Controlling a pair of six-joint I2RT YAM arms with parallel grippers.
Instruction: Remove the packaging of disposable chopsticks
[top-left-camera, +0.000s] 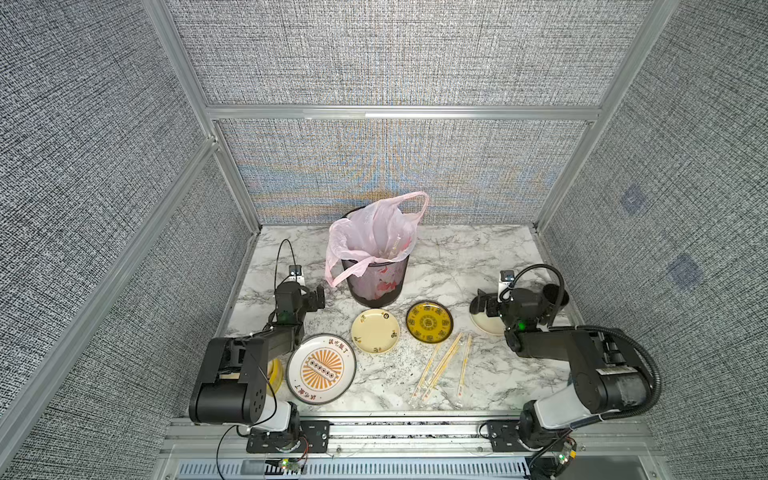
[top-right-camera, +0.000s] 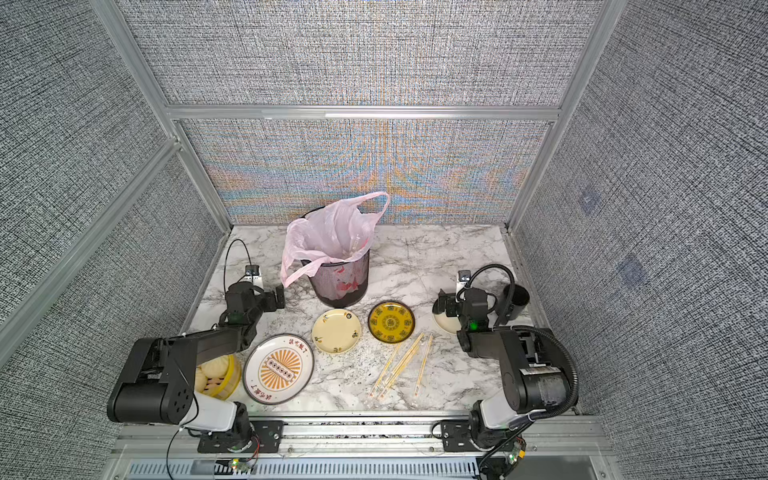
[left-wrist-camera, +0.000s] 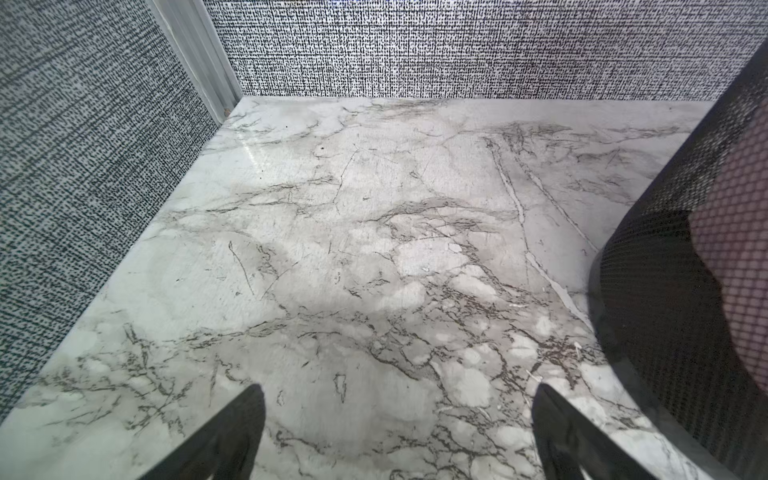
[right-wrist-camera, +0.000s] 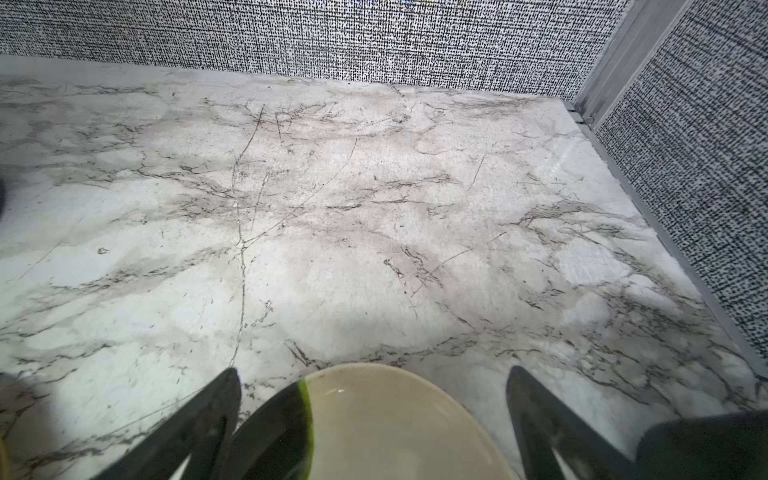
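Several thin wooden chopsticks (top-left-camera: 442, 368) lie side by side on the front of the marbled table, right of centre. Whether clear wrapping covers them is too small to tell. Behind them stands a black mesh bin (top-right-camera: 340, 292) lined with a pink plastic bag (top-right-camera: 336, 232). My left gripper hangs open left of the bin, only bare table between its fingers. Also open and empty, my right gripper is above a pale bowl (right-wrist-camera: 392, 416) on the right side. Both are well apart from the chopsticks.
A cream plate (top-left-camera: 375, 331) and a dark yellow plate (top-left-camera: 429, 321) sit in front of the bin. Further left are a large white plate (top-right-camera: 278, 368) and a yellow container (top-right-camera: 229, 376). A black cup (top-right-camera: 516, 299) stands at the right. The back corners are clear.
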